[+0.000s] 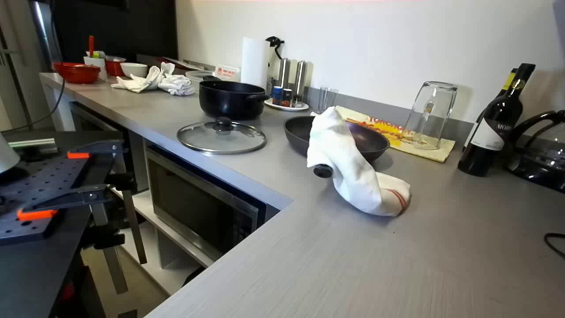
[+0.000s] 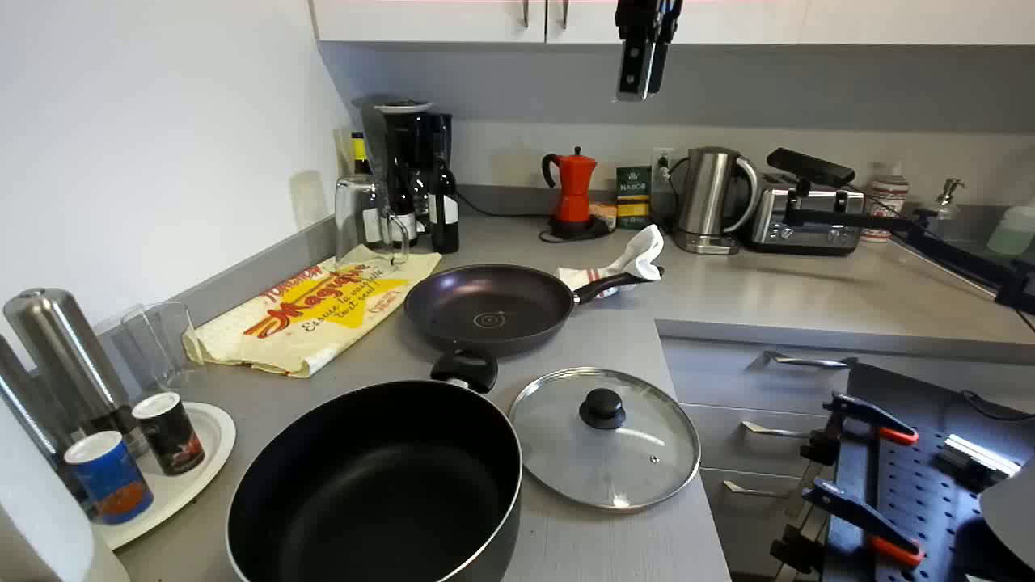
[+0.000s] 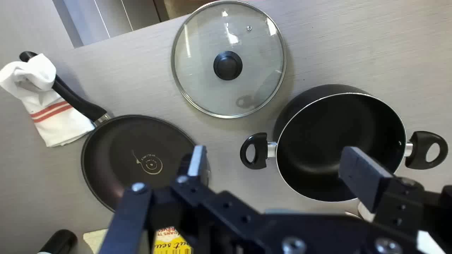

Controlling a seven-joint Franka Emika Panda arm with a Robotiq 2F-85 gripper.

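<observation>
High above the counter, in the wrist view, my gripper is open, its fingers spread wide with nothing between them. Exterior view 2 shows it at the top, clear of everything. A glass lid with a black knob lies flat on the counter beside the black two-handled pot, which is uncovered and looks empty. The dark frying pan is empty too. Over its handle drapes a white towel with red stripes, one end resting on the counter.
Along the wall are a yellow printed cloth, an upturned glass mug, wine bottles and a plate with shakers. A red moka pot, kettle and toaster line the back. The near counter is bare.
</observation>
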